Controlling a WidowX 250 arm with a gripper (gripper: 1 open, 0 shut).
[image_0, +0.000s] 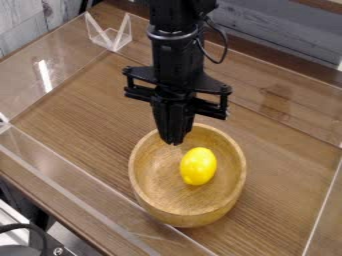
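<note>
A round wooden bowl (160, 195) sits at the lower middle of the table, with a yellow egg-shaped object (198, 166) inside it, right of centre. My black gripper (174, 135) is above the back of the bowl, its narrow tip pointing down, up and left of the yellow object and apart from it. It looks shut, with nothing visible between its fingers.
The wooden table (74, 120) is clear to the left and right of the bowl. A small clear object (114, 28) is at the back left. Dark cables lie at the lower left.
</note>
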